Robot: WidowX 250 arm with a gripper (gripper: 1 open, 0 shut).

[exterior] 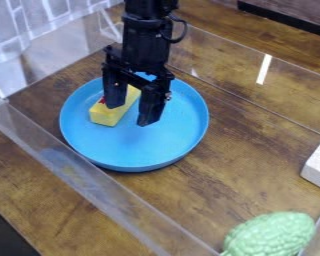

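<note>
My gripper (pixel 133 92) is open and hangs over the blue plate (pixel 139 150), its two dark fingers spread either side above it. A yellow block (pixel 112 113) with some red on it sits on the left part of the plate, partly hidden behind the gripper's left finger. Whether that finger touches the block I cannot tell.
A pale green textured object (pixel 267 234) lies at the bottom right and a white block (pixel 319 161) at the right edge. Clear strips border the work area. Bare wooden table (pixel 250 130) lies right of the plate.
</note>
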